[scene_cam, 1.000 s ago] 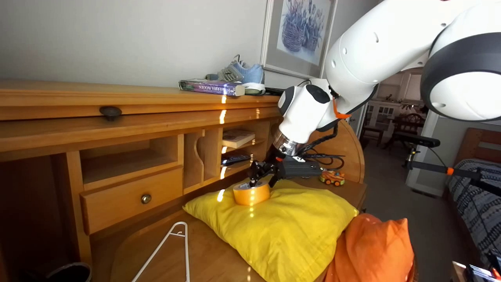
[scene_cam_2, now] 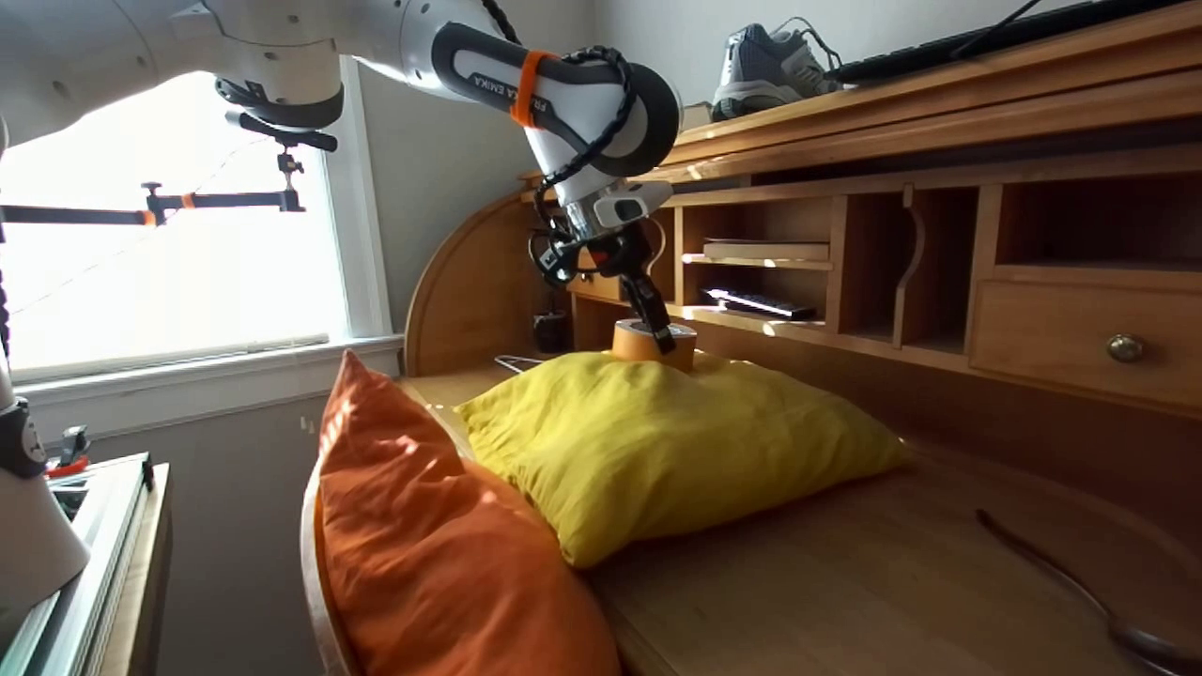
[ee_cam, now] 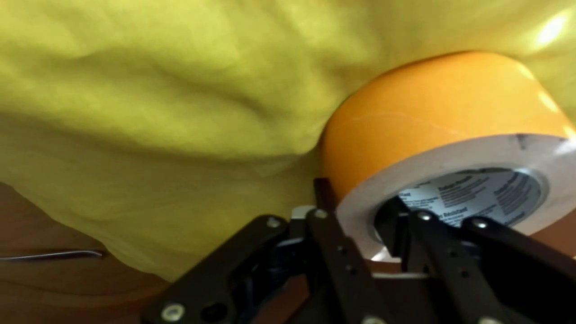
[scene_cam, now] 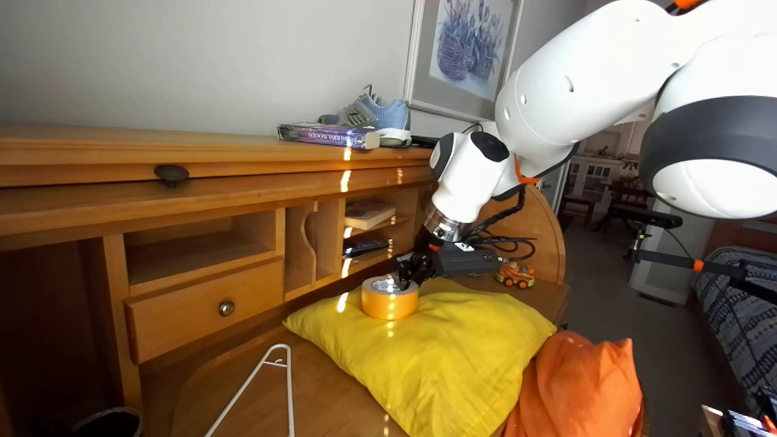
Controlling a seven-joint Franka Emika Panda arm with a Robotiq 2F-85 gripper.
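Note:
An orange roll of tape point(scene_cam: 390, 303) rests on the yellow pillow point(scene_cam: 437, 349), near its back edge. My gripper is shut on the wall of the roll. One finger point(ee_cam: 325, 197) lies against the orange outer side, and the other reaches into the hollow core, where printed white lining shows. In the second exterior view the roll point(scene_cam_2: 639, 342) is partly hidden behind the dark finger point(scene_cam_2: 654, 310). The roll appears to sit on the cloth, slightly tilted in the wrist view.
An orange pillow point(scene_cam: 583, 386) lies at the desk's front edge. A white hanger point(scene_cam: 289, 379) and a dark spoon point(scene_cam_2: 1059, 575) are on the desk. Shelves with a book point(scene_cam: 368, 214) and a remote point(scene_cam: 364, 246) stand close behind. A toy car point(scene_cam: 515, 275) is at the far end.
The fingers have closed onto the roll's wall. The roll has levelled a little on the pillow, and the upper arm has shifted slightly.

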